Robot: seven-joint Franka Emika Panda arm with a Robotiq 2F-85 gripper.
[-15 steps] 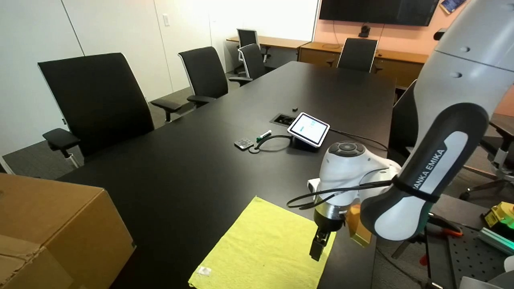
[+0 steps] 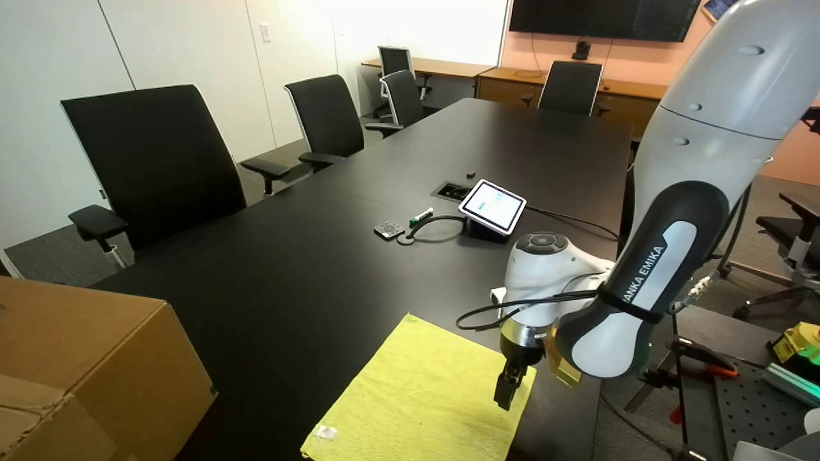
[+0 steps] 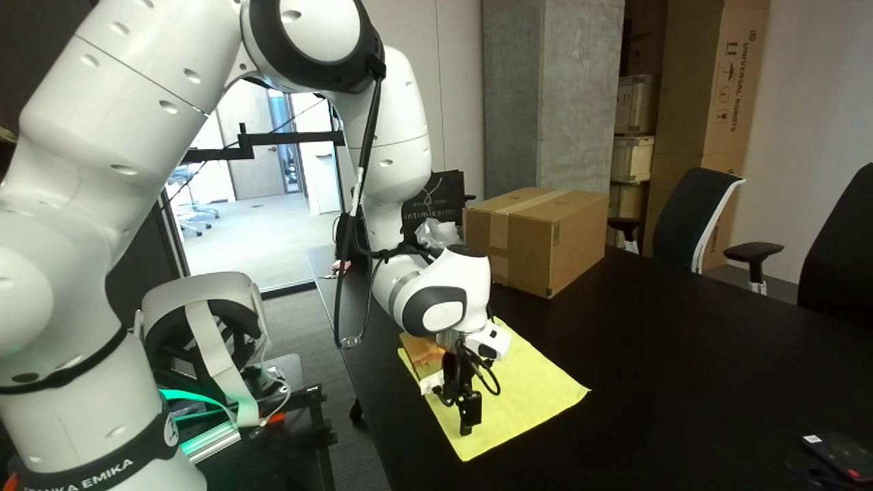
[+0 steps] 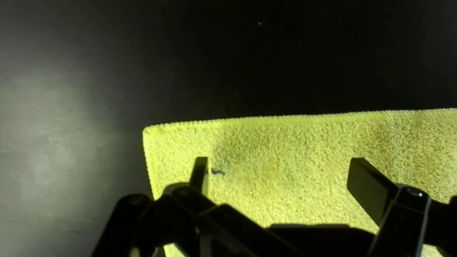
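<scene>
A yellow cloth [image 2: 419, 384] lies spread flat on the black table [image 2: 307, 284]. In exterior view 1, my gripper [image 2: 503, 399] points down over the cloth's right part. Between its two widely parted fingers, the wrist view shows only the fuzzy surface of the yellow cloth [image 4: 278, 171], with a small dark mark near the left finger. One cloth corner lies just beyond that finger. Exterior view 2 has the gripper [image 3: 468, 421] low above the near part of the yellow cloth [image 3: 524, 393]; whether the tips touch it I cannot tell.
A cardboard box [image 2: 100, 361] stands left of the cloth, well apart from it. Farther back are a tablet on a stand [image 2: 493, 207], a green-and-white marker [image 2: 421, 216] and a small flat square object [image 2: 389, 230]. Bare table surrounds most of the cloth.
The arm's forearm and wrist have shifted left in exterior view 1, while the fingertips have moved only slightly. The cloth lies as before.
</scene>
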